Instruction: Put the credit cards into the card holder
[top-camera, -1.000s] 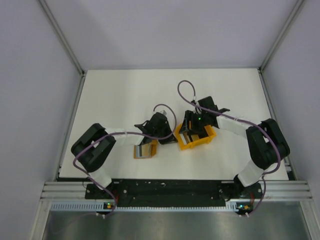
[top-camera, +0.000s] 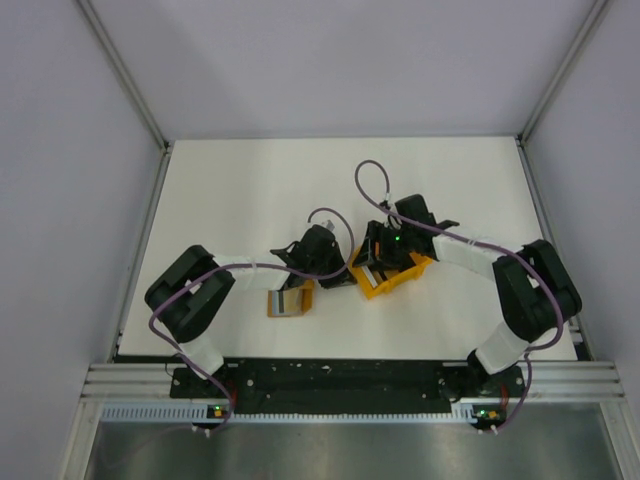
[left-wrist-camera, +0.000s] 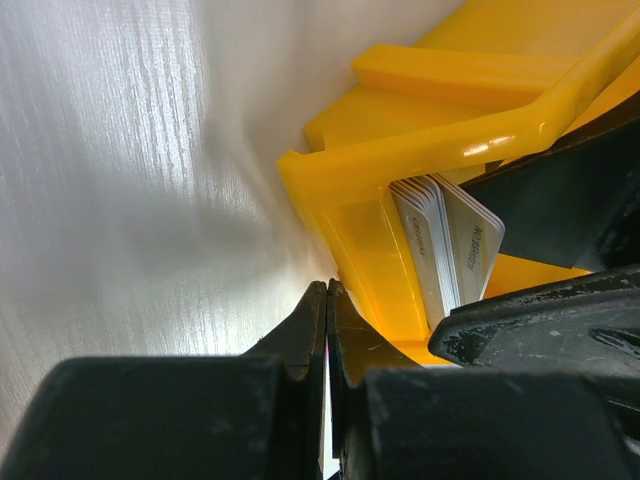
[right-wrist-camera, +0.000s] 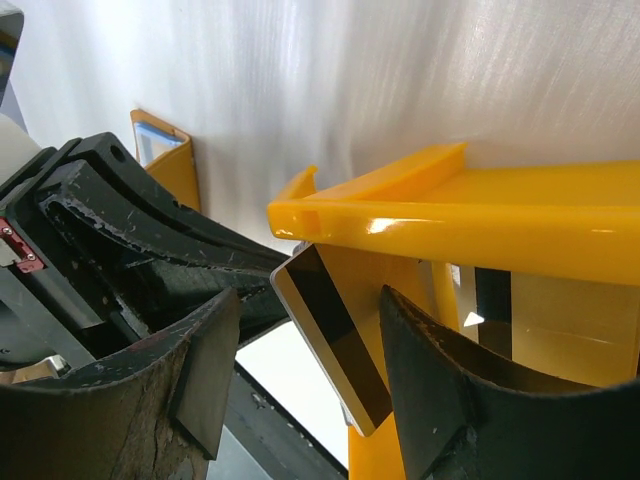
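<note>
Cards stand on edge at the near end of the yellow holder (top-camera: 372, 289). In the right wrist view, a tan card (right-wrist-camera: 345, 330) with a dark stripe leans at the holder's end. My right gripper is open, its fingers on either side of this card. White card edges (left-wrist-camera: 430, 240) show inside the holder's end wall in the left wrist view, with one card slanting away from the others. My left gripper is shut, its tips close against the outside of that wall; nothing shows between them. Whether they touch it I cannot tell.
A small tan tray (top-camera: 306, 302) with flat items stands left of the holder, below the left arm. Another compartment of the holder holds a tan and black item (right-wrist-camera: 560, 325). The back of the table (top-camera: 250, 175) is bare.
Compared with a second ago, the yellow holder sits slightly turned or tipped. My right gripper has shifted a little over it; the left has hardly moved.
</note>
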